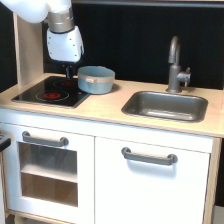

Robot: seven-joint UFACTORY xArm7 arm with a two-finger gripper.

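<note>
A blue-grey pot [96, 80] sits upright at the right side of the black stovetop [30, 95], on the back part of the counter. My gripper [71, 73] points down from the white arm at the upper left, just left of the pot. Its dark fingertips are close to the pot's left side. Whether they touch it, or hold a handle there, is too small to tell.
Red rings mark the burners on the stovetop. To the right are a sink [133, 103] and a grey faucet [176, 68]. Wooden counter [112, 112] lies bare between pot and sink. Below are an oven door [45, 135] and a white cabinet door [150, 190].
</note>
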